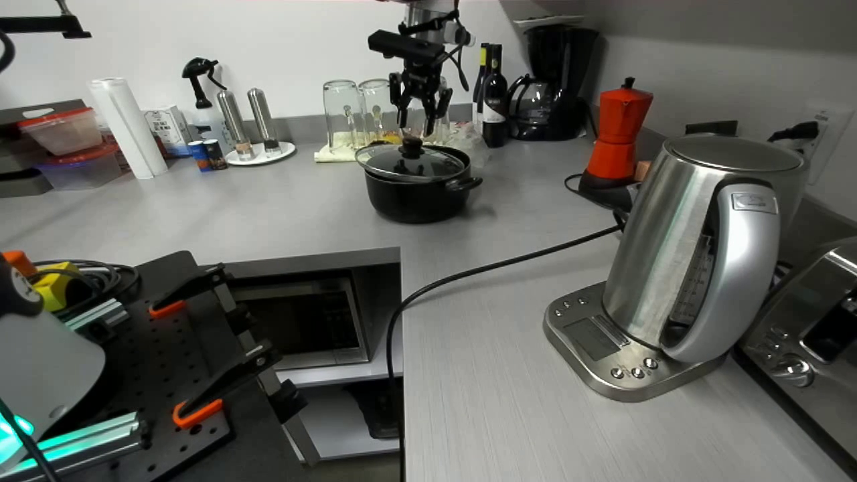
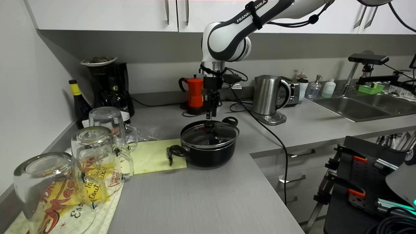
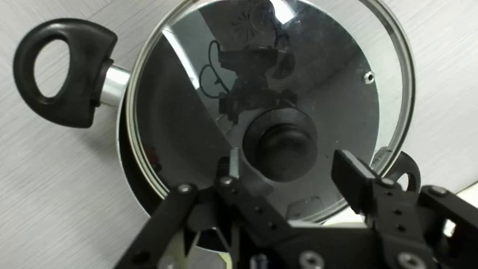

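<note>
A black pot [image 1: 414, 201] with two side handles stands on the counter. Its glass lid [image 1: 383, 163] lies across the top, slightly tilted and off-centre; in the wrist view [image 3: 289, 166] a crescent of the pot's inside [image 3: 134, 179] shows beyond the lid's rim. The lid's round black knob [image 1: 411, 148] is free of the fingers. Just above it hangs my gripper [image 1: 417, 128], pointing down, its fingers parted with nothing held. Seen from the wrist, the knob [image 3: 286, 152] sits below the gap between the fingertips.
Glass mugs [image 2: 91, 152] and a yellow cloth [image 2: 156, 154] lie beside the pot. Wine bottles [image 1: 494, 96] and a coffee maker [image 1: 554, 88] stand behind. A kettle [image 1: 683, 241] and an orange moka pot [image 1: 618, 132] occupy the right. The counter left of the pot holds a paper towel roll, a spray bottle and other items along the wall.
</note>
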